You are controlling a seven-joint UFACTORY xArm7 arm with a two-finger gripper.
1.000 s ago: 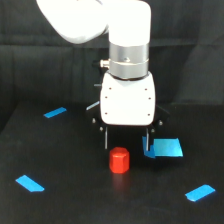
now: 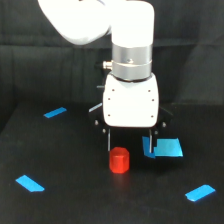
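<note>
A small red cylinder-like object (image 2: pixel 119 160) stands on the dark table near the middle. My gripper (image 2: pixel 131 143) points down above and around the level of its top in the picture, its two fingers spread wide. Nothing shows between them; how far it is from the red object in depth, I cannot tell. Just right of the gripper is a light blue patch (image 2: pixel 169 147), with a darker blue piece (image 2: pixel 148 147) at its left side, partly behind the right finger.
Blue strips mark the table at the back left (image 2: pixel 55 112), front left (image 2: pixel 30 184) and front right (image 2: pixel 200 192). Dark, bare surface lies between them. A black curtain-like backdrop (image 2: pixel 40 70) hangs behind.
My arm and gripper have shifted slightly to the right. The red object and the blue pieces look unmoved, and the fingers remain spread.
</note>
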